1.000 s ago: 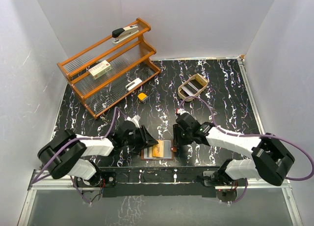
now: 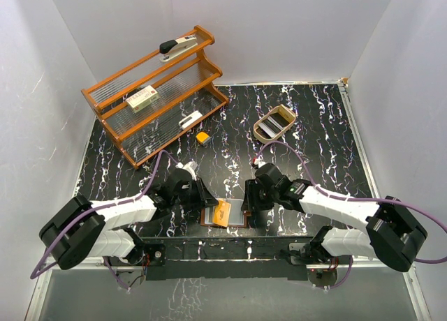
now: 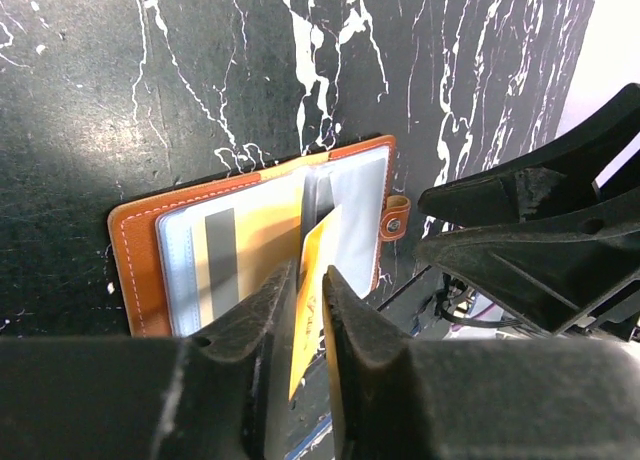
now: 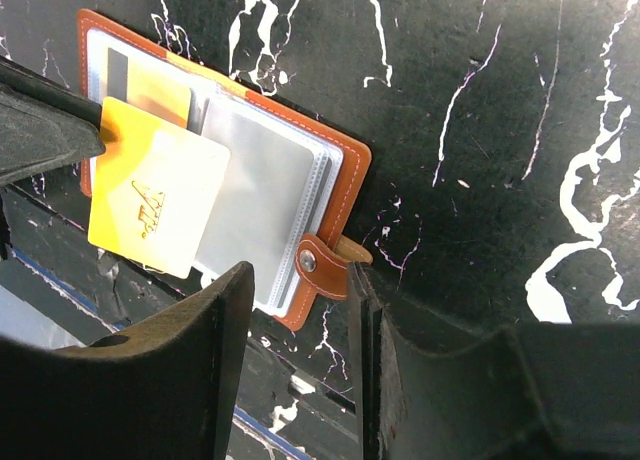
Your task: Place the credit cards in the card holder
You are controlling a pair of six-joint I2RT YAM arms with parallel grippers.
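The brown leather card holder point(image 2: 244, 221) lies unfolded near the table's front edge, clear pockets facing up. A yellow and white card point(image 4: 160, 190) rises tilted out over its middle; its lower end is at the pockets point(image 3: 318, 195), and how deep it sits cannot be told. My left gripper stands narrowly open, the card's edge between its fingertips; whether both touch it is unclear. Over the holder's right edge, my right gripper is open, with the snap tab point(image 4: 322, 264) just beyond its fingertips. A striped card point(image 3: 222, 255) shows in the left pocket.
A small box with cards point(image 2: 275, 122) sits at the back right. The wooden rack point(image 2: 160, 91) fills the back left, with a yellow item point(image 2: 202, 138) in front of it. Bare black table lies behind the holder.
The yellow card has shifted a little left and forward in the top view, its tilt altered. My left gripper has turned and moved slightly with it. The right gripper has barely moved.
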